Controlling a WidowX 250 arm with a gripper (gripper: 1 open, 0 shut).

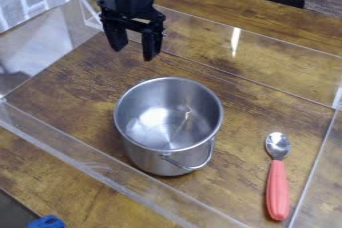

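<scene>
A black robot gripper (134, 34) hangs at the top centre, above the wooden surface and behind the steel pot; its two fingers point down and stand apart, with nothing visible between them. The steel pot (140, 132) sits upright near the middle, with a small thin light item inside, too indistinct to name. To its right lies a spoon (278, 177) with a red handle, its silver bowl toward the back.
Clear plastic walls (54, 140) border the wooden work area (254, 82). A small blue object (44, 221) sits at the bottom left corner. The wood left of the pot is clear.
</scene>
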